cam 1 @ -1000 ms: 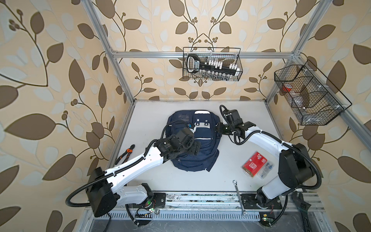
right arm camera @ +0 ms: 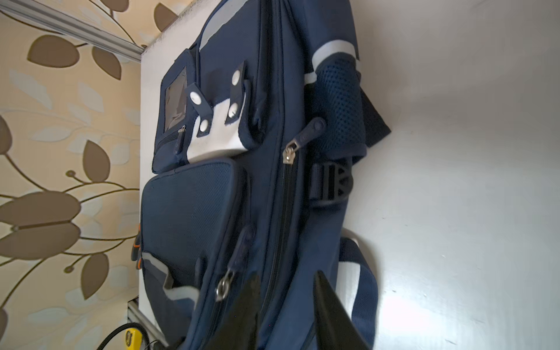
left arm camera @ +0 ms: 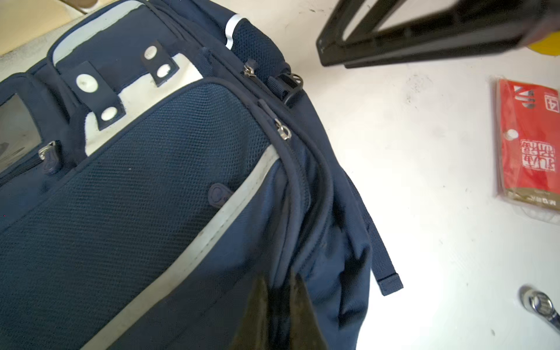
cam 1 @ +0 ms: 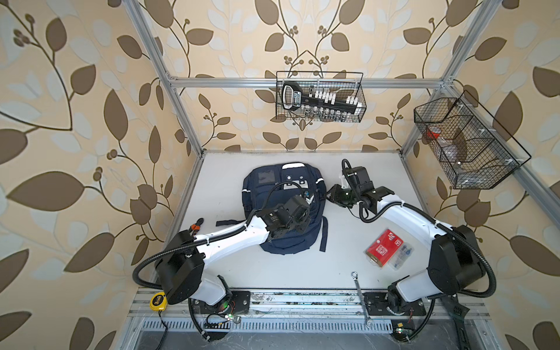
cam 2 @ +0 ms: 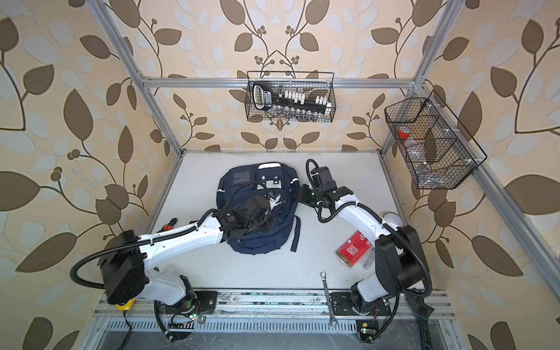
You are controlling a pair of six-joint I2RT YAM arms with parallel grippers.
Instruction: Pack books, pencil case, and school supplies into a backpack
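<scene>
The navy backpack (cam 1: 268, 239) lies front side up in the middle of the white table. My left gripper is shut on its zippered edge, near the right side, fingers blurred. My right gripper is above the backpack's right side, near a zipper pull (right arm camera: 236, 256), fingers apart with nothing clearly between them. A red book (cam 1: 385, 245) and a clear pencil case (cam 1: 402, 256) lie at the table's front right.
Wire baskets (cam 1: 320, 110) hang on the back and right walls. A wrench (cam 1: 358, 285) lies at the front edge, and pliers (cam 1: 195, 227) at the left. The back right of the table is clear.
The backpack has shifted slightly left and its lower right strap shows more. My left gripper has moved right onto the backpack's edge; the right arm has moved slightly right.
</scene>
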